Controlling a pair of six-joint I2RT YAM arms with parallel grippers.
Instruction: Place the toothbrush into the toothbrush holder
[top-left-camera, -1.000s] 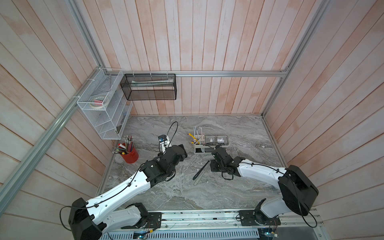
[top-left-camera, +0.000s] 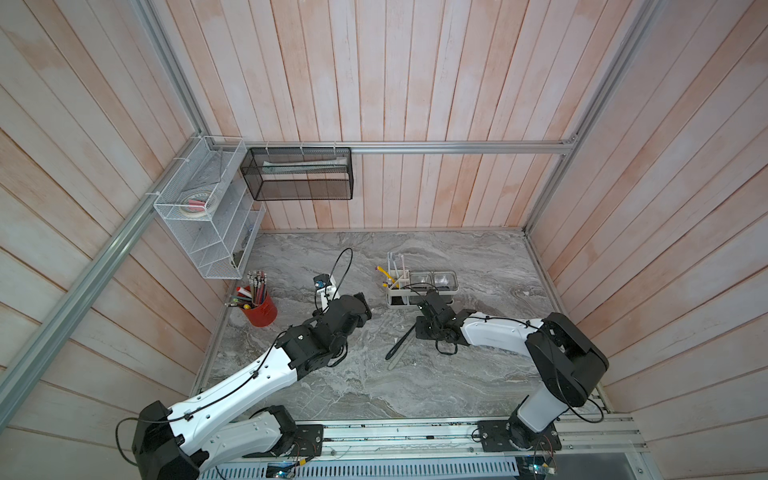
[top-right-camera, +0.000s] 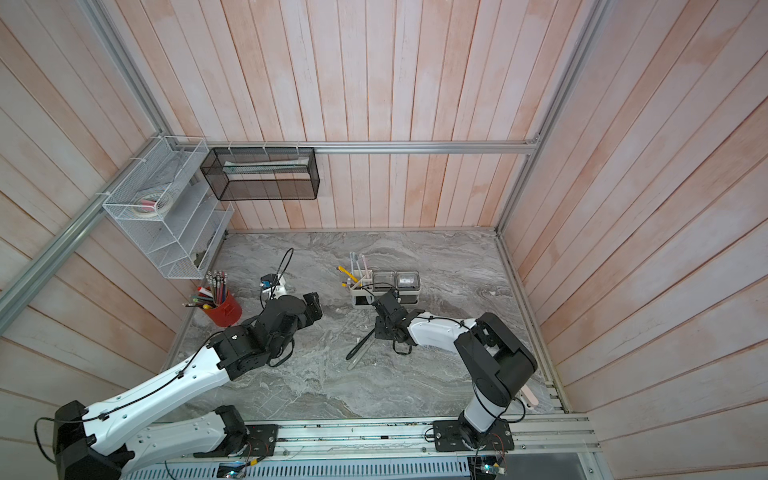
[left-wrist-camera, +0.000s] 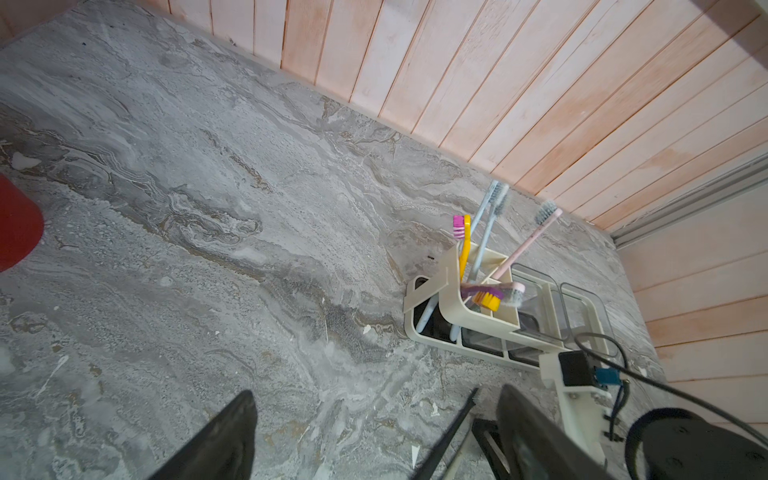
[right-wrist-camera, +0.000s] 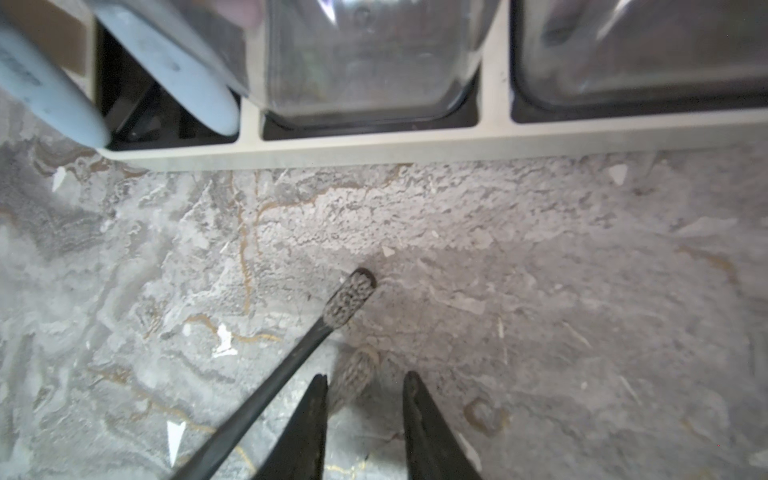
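Observation:
A black toothbrush (right-wrist-camera: 276, 380) and a pale, see-through one (right-wrist-camera: 357, 374) lie side by side on the marble table. My right gripper is low over the pale brush, its fingers part open. That brush's head shows in the gap, nearer the left finger; whether they touch is unclear. The toothbrush holder (right-wrist-camera: 360, 145), cream with clear cups, stands just behind. Several toothbrushes rest in its left part, among them a yellow one (left-wrist-camera: 465, 248) and a pink one (left-wrist-camera: 528, 242). My left gripper hangs open and empty, left of the holder.
A red cup (top-left-camera: 261, 310) of pens stands at the left. White wire shelves (top-left-camera: 209, 212) and a black mesh basket (top-left-camera: 297, 173) hang above the table. The table's right side is clear except for a small pale pink object near the front corner.
My right arm has moved a little to the left, bringing its gripper over the lying brushes. My left arm has shifted slightly left. The brushes appear unmoved.

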